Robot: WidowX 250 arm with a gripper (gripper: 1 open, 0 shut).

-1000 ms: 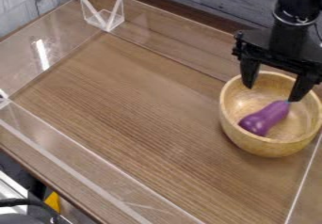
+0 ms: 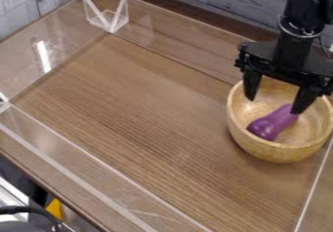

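A purple eggplant [image 2: 271, 124] lies in a yellow bowl [image 2: 260, 150] on the right of the wooden table. My black gripper [image 2: 276, 92] hangs low over the back part of the bowl, above the eggplant, with its two fingers spread apart and nothing seen between them.
A clear wire or plastic stand [image 2: 107, 12] is at the back left. The wooden table [image 2: 124, 109] is bare across its middle and left. A wall runs along the back.
My gripper is now a little lower and further left than a second ago. The eggplant and bowl look about the same.
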